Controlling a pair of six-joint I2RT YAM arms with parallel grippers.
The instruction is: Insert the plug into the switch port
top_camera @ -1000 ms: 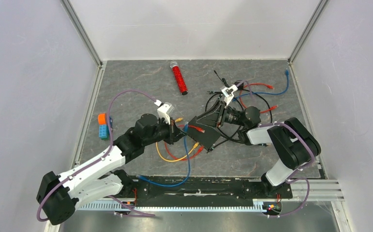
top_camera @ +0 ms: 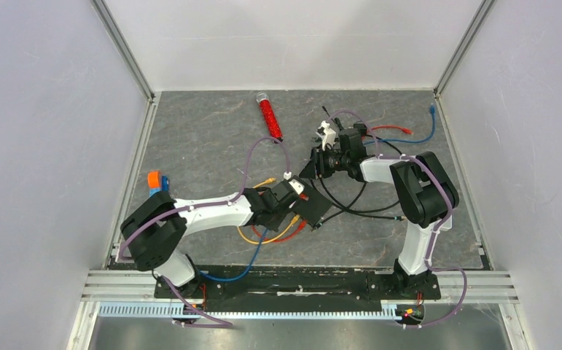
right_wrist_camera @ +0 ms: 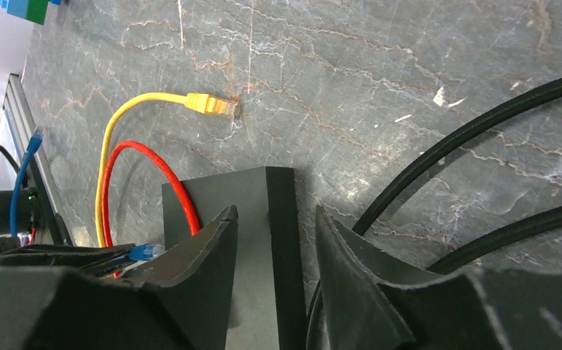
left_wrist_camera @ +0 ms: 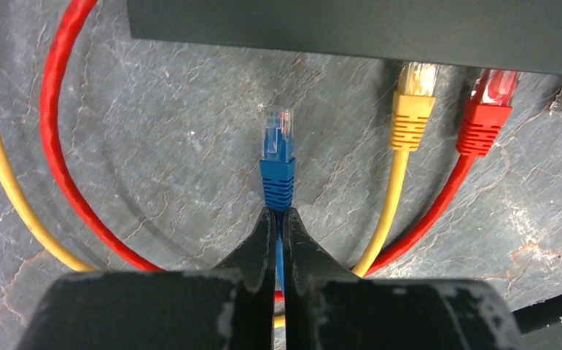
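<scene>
The black switch (left_wrist_camera: pixel 358 25) lies on the grey mat; in the left wrist view it spans the top, its ports hidden. My left gripper is shut on a blue cable just behind its plug (left_wrist_camera: pixel 277 146), which points toward the switch's edge, apart from it. A yellow plug (left_wrist_camera: pixel 411 109) and a red plug (left_wrist_camera: pixel 485 113) lie alongside, under or against that edge. My right gripper is part open with nothing between its fingers, over the switch's edge beside black cables.
A red cylinder (top_camera: pixel 269 118) lies at the back centre, a toy (top_camera: pixel 156 184) at the left. Tangled cables (top_camera: pixel 387 138) lie at the back right. The mat is clear at the back left.
My left gripper has swung round over the switch's lower left with the blue plug. My right gripper has moved up and back, away from the left one.
</scene>
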